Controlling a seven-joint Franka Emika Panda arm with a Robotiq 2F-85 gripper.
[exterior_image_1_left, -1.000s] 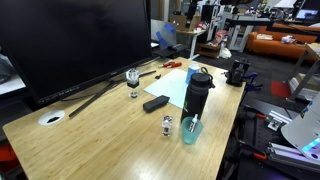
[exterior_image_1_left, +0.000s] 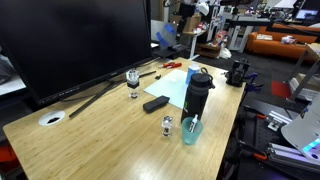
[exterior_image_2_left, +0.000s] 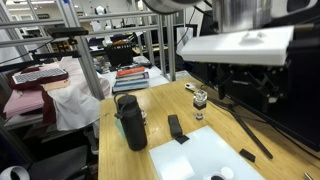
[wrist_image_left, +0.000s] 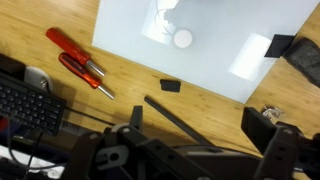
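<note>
High over the table, my gripper is open with nothing between its widely parted fingers. Beneath it in the wrist view lie a small black square (wrist_image_left: 170, 86) and a long black strip (wrist_image_left: 175, 120). Two red-handled screwdrivers (wrist_image_left: 68, 43) rest to the left of a glossy white sheet (wrist_image_left: 200, 45). From exterior view 1, a black bottle (exterior_image_1_left: 197, 97) stands at the table's near right, with a green cup (exterior_image_1_left: 191, 132) holding a pale stick in front. A dark block (exterior_image_1_left: 155, 104) lies left of the bottle. No object touches the gripper.
Two small silvery pieces (exterior_image_1_left: 133, 84) (exterior_image_1_left: 167, 125) stand on the table. A small blue bottle with a white cap (exterior_image_1_left: 193, 73) is behind the black bottle, and a large black monitor (exterior_image_1_left: 75, 45) lines the back. The table's left front (exterior_image_1_left: 90, 150) is clear. A keyboard (wrist_image_left: 28, 105) borders the wrist view's left.
At the top of exterior view 1 the arm has shifted slightly. The objects on the table look unmoved.
</note>
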